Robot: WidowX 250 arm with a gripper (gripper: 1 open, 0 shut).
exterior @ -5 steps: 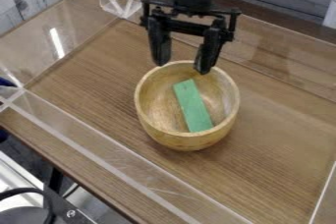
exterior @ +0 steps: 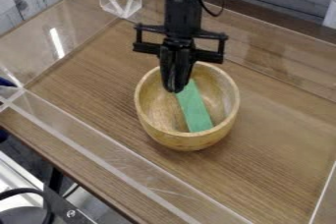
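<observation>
A round wooden bowl (exterior: 157, 120) sits near the middle of the table, with a flat green piece (exterior: 197, 112) lying inside it, tilted lengthwise. The black gripper (exterior: 176, 81) hangs over the back left of the bowl, its lower end at or just inside the rim. Its fingers look close together, with nothing visible between them, and part of the bowl's interior is hidden behind it.
The wooden table (exterior: 92, 71) is clear on both sides of the bowl. Clear plastic edging runs along the left, with black cables at the bottom left and a white angular shape (exterior: 118, 2) at the back left.
The gripper has moved lower over the bowl, and its two sides, wide apart a second ago, have come together. The bowl and green piece look unmoved.
</observation>
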